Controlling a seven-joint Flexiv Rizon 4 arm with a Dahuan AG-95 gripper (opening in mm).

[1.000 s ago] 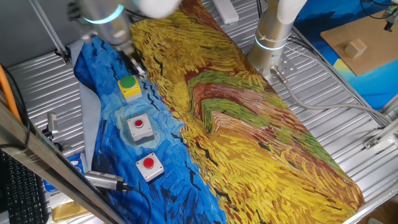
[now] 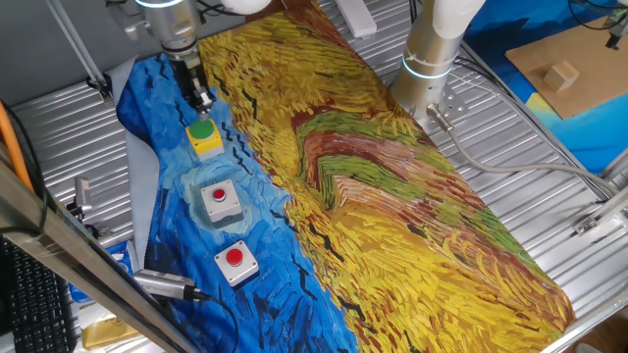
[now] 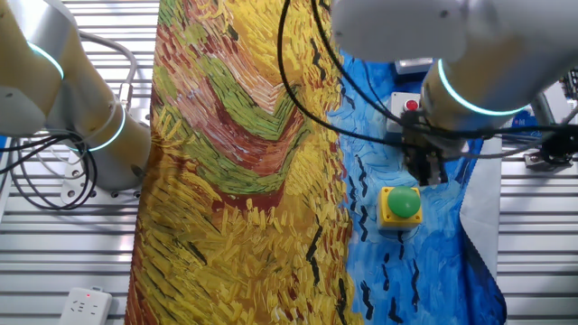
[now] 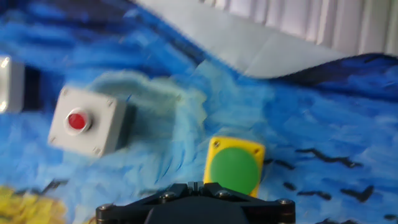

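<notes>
A yellow box with a large green button (image 2: 201, 129) sits on the blue part of the cloth. My gripper (image 2: 204, 104) hovers over the cloth by that box's far edge in exterior view 1. In the wrist view the gripper has its fingertips together, nothing visible between them, and the green button (image 4: 234, 170) appears just beyond them to the right. Two grey boxes with red buttons, a middle one (image 2: 220, 195) and a nearer one (image 2: 235, 257), stand in line with the yellow box. From exterior view 2, the green button (image 3: 404, 202) shows clear of the gripper (image 3: 426, 171).
The painted cloth (image 2: 392, 235) covers much of the slatted metal table, its yellow side free of objects. My arm's base (image 2: 425, 83) stands at its far right edge. Near the front left lie a metal device (image 2: 165, 284) and its cable.
The gripper's tip has shifted left in exterior view 1, from right of the green button to just behind it, and the wrist hangs more upright. The boxes have stayed put.
</notes>
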